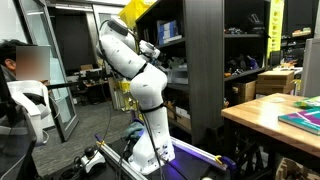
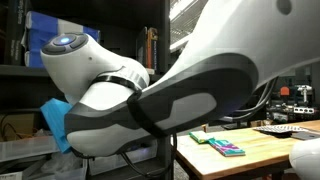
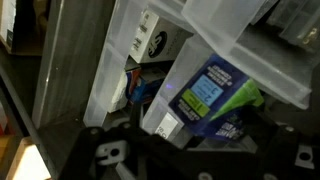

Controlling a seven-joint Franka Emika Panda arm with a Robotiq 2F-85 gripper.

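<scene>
In the wrist view my gripper is open, its dark fingers low in the picture and poorly lit. Beyond them is a clear plastic bin with a blue and green packet in front of it. The packet lies between the fingers as seen from the wrist; whether they touch it cannot be told. The white arm rises from its base and bends toward the shelves in exterior view 1. In exterior view 2, the arm fills much of the picture and hides the gripper.
A white box with black print sits beside the packet in the wrist view. Dark shelves stand behind the arm, with cardboard boxes farther right. A wooden table occupies the right side; a person is at left.
</scene>
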